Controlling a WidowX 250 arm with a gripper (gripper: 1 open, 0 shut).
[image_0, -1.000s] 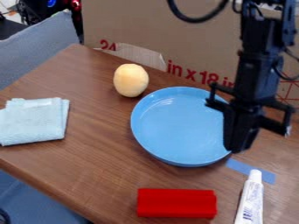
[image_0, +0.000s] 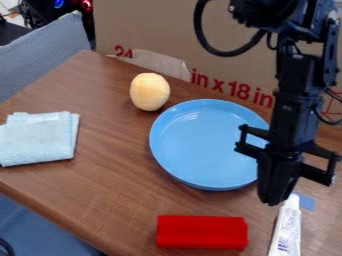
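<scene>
My black gripper (image_0: 278, 190) hangs at the right, pointing down just past the right rim of the blue plate (image_0: 187, 145), over the top end of a white tube (image_0: 286, 230) lying on the table. The fingers look shut, with nothing seen between them. A red block (image_0: 201, 232) lies at the front, left of the tube. A yellow potato-like object (image_0: 150, 92) stands behind the plate at the left, and a folded pale cloth (image_0: 38, 138) lies at the far left.
A cardboard box (image_0: 201, 45) closes off the back. The wooden table (image_0: 94, 190) is clear at the front left. A grey padded edge (image_0: 40, 85) and a blue area lie beyond the table's left side.
My gripper has moved down from above the plate's right side toward the top end of the white tube. The objects on the table have not visibly moved.
</scene>
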